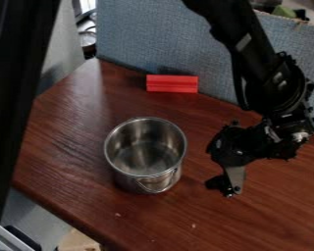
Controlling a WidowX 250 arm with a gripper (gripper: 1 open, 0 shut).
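An empty stainless steel pot (145,155) stands upright on the dark wooden table (94,118). A red block (172,83) lies behind it, near the blue-grey fabric panel. The black gripper (226,179) hangs over the table to the right of the pot, apart from it, pointing downward with a pale piece at its tip. Its fingers are dark and partly hidden, so how far apart they stand is hard to see; nothing is seen held.
The fabric panel (160,44) borders the table's back. A black vertical frame runs along the left of the view. The table is clear between the pot and the red block and at the front right.
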